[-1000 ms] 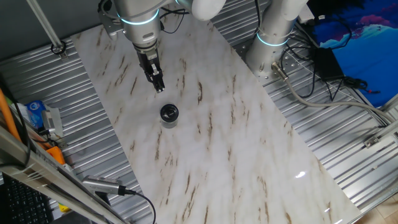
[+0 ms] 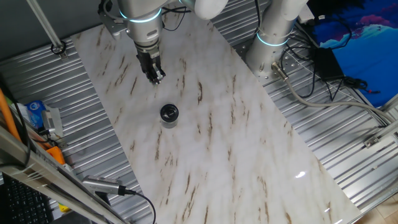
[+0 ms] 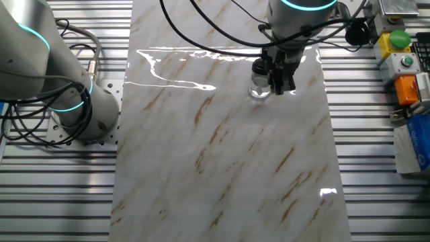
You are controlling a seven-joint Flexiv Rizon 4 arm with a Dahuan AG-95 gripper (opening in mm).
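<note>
A small clear jar with a black lid (image 2: 168,113) stands upright on the marble-patterned tabletop (image 2: 205,162). My gripper (image 2: 158,80) points down above the table, apart from the jar and nearer the arm in exterior view 1. From the other side, in exterior view 2, the gripper (image 3: 283,91) overlaps part of the jar's lid, while the clear body (image 3: 259,90) shows beside it. No object shows held at the dark fingertips. They are too small and dark to tell whether the fingers are open or shut.
Most of the tabletop is bare. My arm's base (image 2: 272,40) stands at the table's edge, with loose cables beside it. Boxes with push buttons (image 3: 399,40) and a blue package (image 3: 419,138) lie off the table. Black cables (image 3: 222,47) hang across exterior view 2.
In exterior view 1 the gripper has shifted slightly up the picture, away from the jar. The jar has stayed in place.
</note>
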